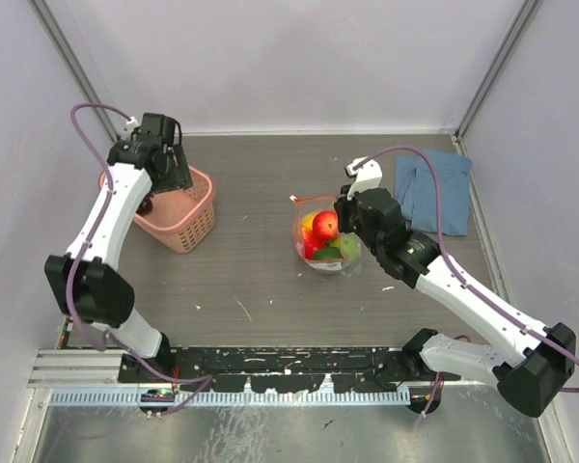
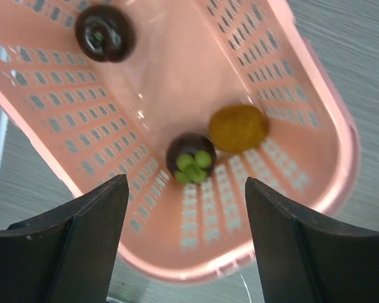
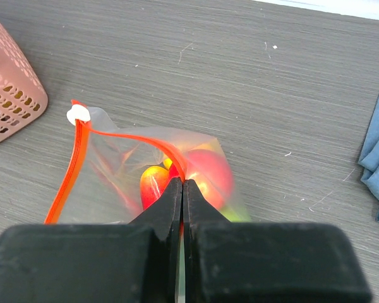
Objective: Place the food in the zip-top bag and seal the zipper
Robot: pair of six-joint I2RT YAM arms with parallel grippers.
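Observation:
My left gripper is open above the pink basket, its fingers empty. In the left wrist view the basket holds a dark purple round item, a dark one with a green top and a brown oval one. My right gripper is shut on the edge of the zip top bag at its orange zipper. Inside the bag are red, yellow and green food pieces; the bag's mouth shows its orange strip and white slider.
A folded blue cloth lies at the back right. Bare grey table shows between the basket and the bag and in front of them.

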